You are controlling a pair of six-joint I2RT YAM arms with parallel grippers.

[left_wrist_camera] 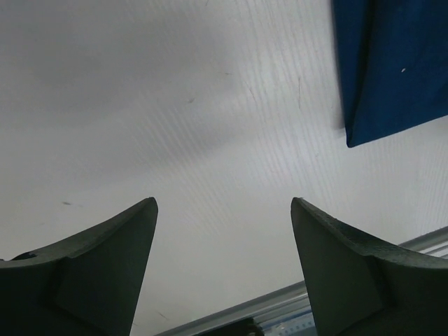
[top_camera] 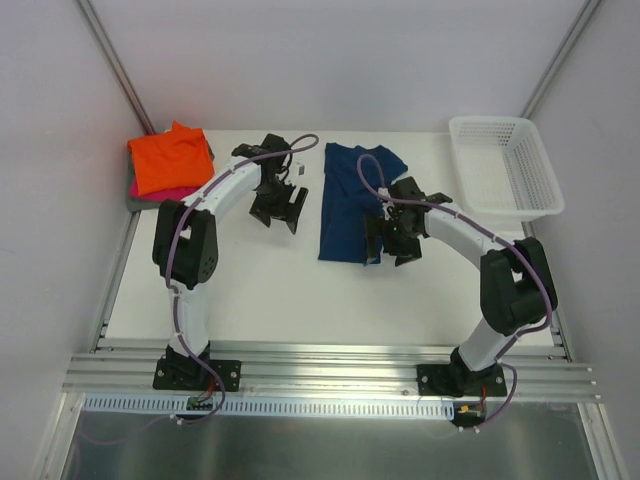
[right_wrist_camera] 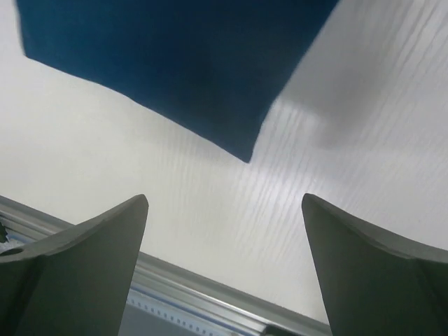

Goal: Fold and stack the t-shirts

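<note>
A dark blue t-shirt point(top_camera: 345, 215) lies on the white table, narrowed to a long strip with its wider end at the back. Over its front right corner hangs my right gripper point(top_camera: 388, 258), open and empty; in the right wrist view the shirt's corner point(right_wrist_camera: 241, 143) lies flat ahead of the fingers. My left gripper point(top_camera: 283, 222) stands apart over bare table to the shirt's left, its fingers open with nothing between them. The left wrist view has the shirt's front left corner point(left_wrist_camera: 357, 133) at upper right. At the back left is a stack with an orange shirt point(top_camera: 168, 160) on top.
An empty white basket point(top_camera: 475, 190) stands at the back right. Pink and grey cloth shows beneath the orange shirt. The table's front half point(top_camera: 270, 305) is clear, bounded by a metal rail point(top_camera: 330, 350).
</note>
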